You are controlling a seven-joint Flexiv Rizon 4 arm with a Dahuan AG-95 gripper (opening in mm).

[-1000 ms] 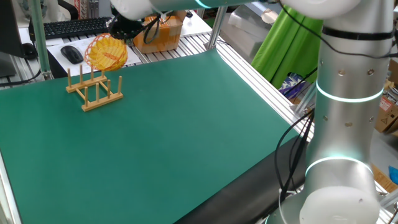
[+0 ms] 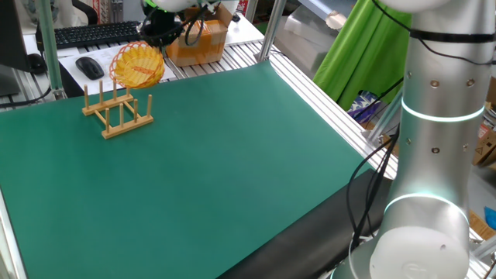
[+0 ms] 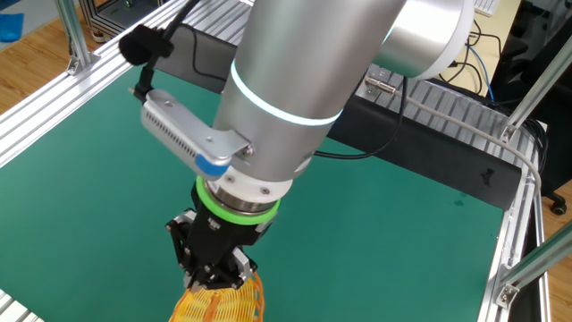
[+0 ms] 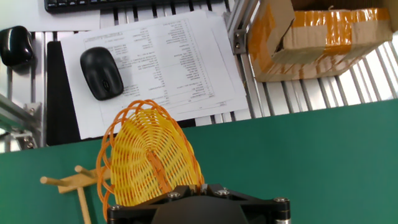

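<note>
A yellow woven basket (image 2: 138, 67) with an orange looped rim hangs in the air, tilted, just behind and above a wooden rack (image 2: 128, 130) with upright pegs. My gripper (image 3: 217, 284) is shut on the basket's edge. In the wrist view the basket (image 4: 151, 155) reaches up from the fingertips, its open side partly facing the camera; the exact pinch is hidden by the gripper body. Part of the rack (image 4: 81, 182) shows to the left of the basket there, lower down on the mat. The rack's slots are empty.
Behind the green mat (image 2: 194, 170) lie a black mouse (image 4: 101, 73), printed papers (image 4: 168, 62) and a cardboard box (image 4: 323, 43). A metal frame post (image 2: 273, 31) rises at the mat's back corner. The mat's middle and front are clear.
The basket has shifted slightly right in exterior view 1 and turned a little. The arm above has risen, with its upper link lifting partly out of view. The rack stays in place.
</note>
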